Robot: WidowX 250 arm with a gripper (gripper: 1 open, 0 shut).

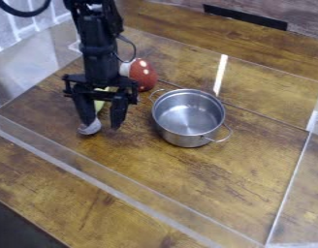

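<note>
My black gripper [100, 112] is low over the left part of the wooden table, its fingers spread around the yellow-handled ladle, whose metal bowl [89, 128] shows below them. The handle is mostly hidden by the gripper, and I cannot tell whether the fingers touch it. A steel pot [188, 120] with two wire handles sits to the right of the gripper. A red object [143, 74] lies behind the gripper, near its right side.
The wooden table [148, 184] is clear at the front and at the back right. Transparent panels border it on the left and right.
</note>
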